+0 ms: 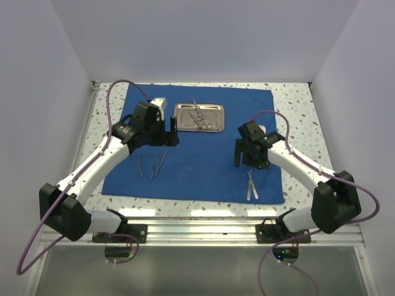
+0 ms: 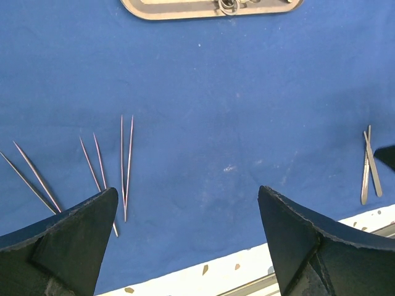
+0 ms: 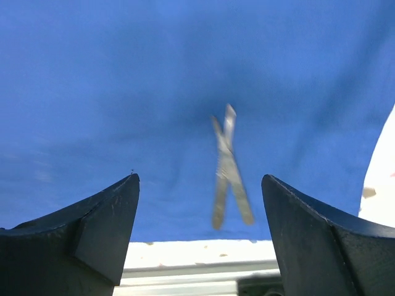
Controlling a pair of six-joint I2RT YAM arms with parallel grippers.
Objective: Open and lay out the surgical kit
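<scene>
In the right wrist view, two slim silver scalpels lie crossed on the blue cloth, one scalpel (image 3: 220, 197) on the left at the handle end and the other scalpel (image 3: 241, 196) slanting right. Above them my right gripper is open, with nothing between its fingers. My left gripper, also open and empty, hovers over bare cloth just in front of the metal tray (image 1: 182, 128). Several instruments remain inside that tray, among them ring-handled ones (image 1: 208, 126). On the left lie three thin tweezers: a dark pair (image 2: 38, 177), a middle pair (image 2: 100, 161) and a right pair (image 2: 128, 169).
The blue cloth (image 1: 197, 172) is bare through the middle, between tweezers and scalpels. A speckled white tabletop (image 1: 296, 111) shows around it. A metal rail (image 1: 197, 228) runs along the front edge, and grey walls close in the sides and back.
</scene>
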